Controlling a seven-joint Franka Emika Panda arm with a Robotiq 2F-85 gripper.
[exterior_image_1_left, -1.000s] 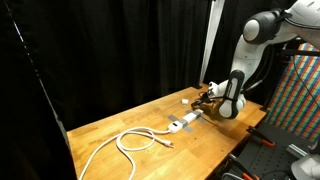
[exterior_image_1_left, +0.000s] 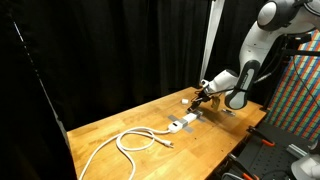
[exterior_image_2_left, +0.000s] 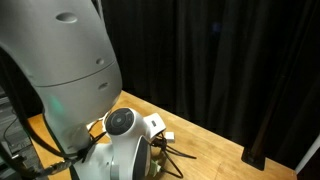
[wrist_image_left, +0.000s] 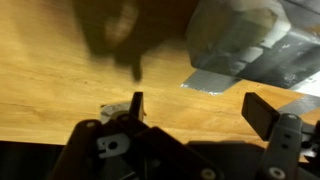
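Observation:
A white power strip (exterior_image_1_left: 185, 122) lies on the wooden table, its long white cable (exterior_image_1_left: 125, 141) curling off to the left. Grey tape (wrist_image_left: 208, 81) shows at its edge in the wrist view, where the strip's blurred end (wrist_image_left: 235, 35) fills the upper right. My gripper is open above the table near that end, with bare wood between its fingertips. In exterior view 1 the gripper (exterior_image_1_left: 198, 103) is small and dark, at the strip's far end. A small white block (exterior_image_2_left: 168, 136) sits on the table close by; exterior view 2 partly hides the gripper behind the arm.
Black curtains (exterior_image_1_left: 110, 60) hang along the table's back. A small dark item (exterior_image_2_left: 253, 158) stands at the table edge in exterior view 2. Much of the table's left and front wood (exterior_image_1_left: 95, 135) is bare apart from the cable.
The arm has changed its pose: the wrist has lifted slightly and the gripper has swung a little toward the power strip's far end. Strip, cable and white block have stayed put.

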